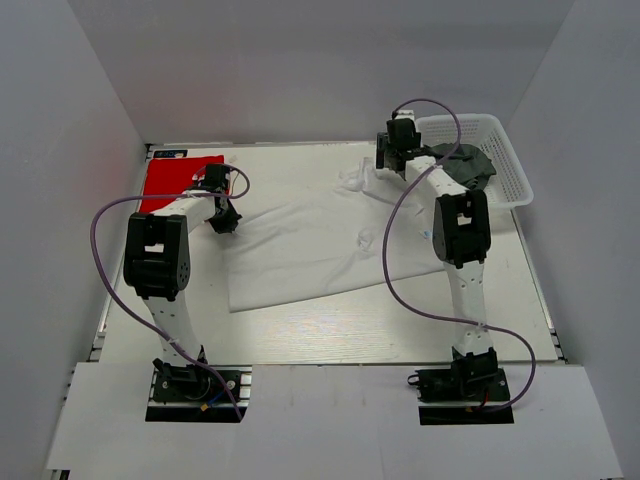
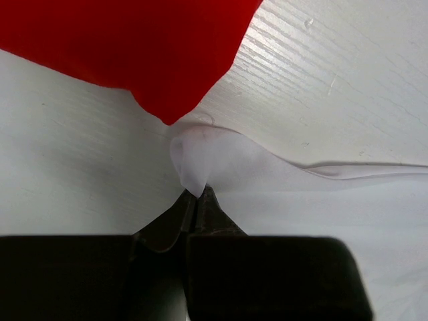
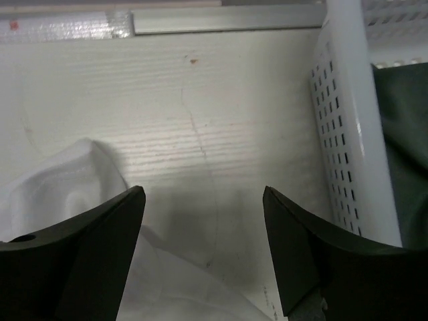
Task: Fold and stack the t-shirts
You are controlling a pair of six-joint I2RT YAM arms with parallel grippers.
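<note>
A white t-shirt [image 1: 300, 260] lies spread over the middle of the table, with a bunched end at the back right. My left gripper is shut on its back left corner, beside a folded red t-shirt [image 1: 165, 179] [image 2: 154, 47]. My right gripper stands open near the back right, between the bunched white cloth [image 3: 73, 187] and the basket's wall, with nothing visible between its fingers.
A white plastic basket [image 1: 505, 160] [image 3: 344, 127] holding dark green cloth [image 1: 465, 168] stands at the back right. Bare table [image 1: 330, 330] shows along the front and at the back middle.
</note>
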